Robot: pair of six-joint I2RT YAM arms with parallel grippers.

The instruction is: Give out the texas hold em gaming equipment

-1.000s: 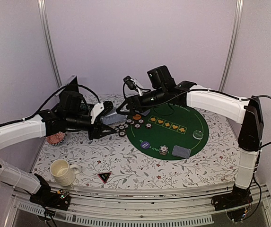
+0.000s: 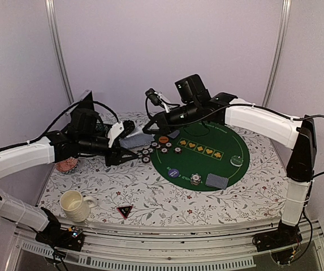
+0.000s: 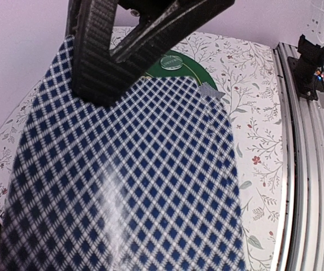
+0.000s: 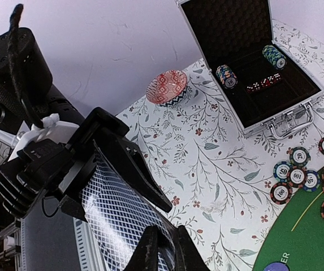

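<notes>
A blue-and-white checked card deck hangs in the air, with my left gripper shut on it; in the right wrist view it is the checked stack. My right gripper is shut just above and beside it at the deck's upper end, its fingertips overlapping the cards in its wrist view. The green poker mat carries several chips, a clear dealer button and another card pile. An open silver case with chips and dice stands behind the left arm.
A red patterned bowl sits at the left edge, a white mug at the front left, and a small dark triangle near the front. The front middle of the table is mostly clear.
My right gripper has risen slightly and shifted a little to the left. The left arm and the things on the table look unchanged.
</notes>
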